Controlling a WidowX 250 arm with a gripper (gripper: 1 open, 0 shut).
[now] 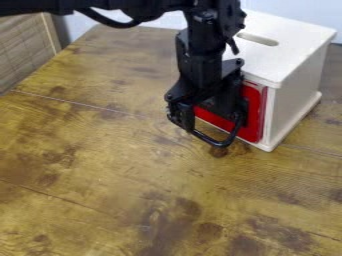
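The black arm reaches down from the top centre to my gripper, which is at the front face of a white box with a red panel. The gripper overlaps the panel and hides part of it; whether its fingers touch it or hold anything is unclear. A slot shows in the box's white top.
The wooden table is clear to the left and in front. A wicker or wooden crate stands at the upper left edge. The box occupies the back right.
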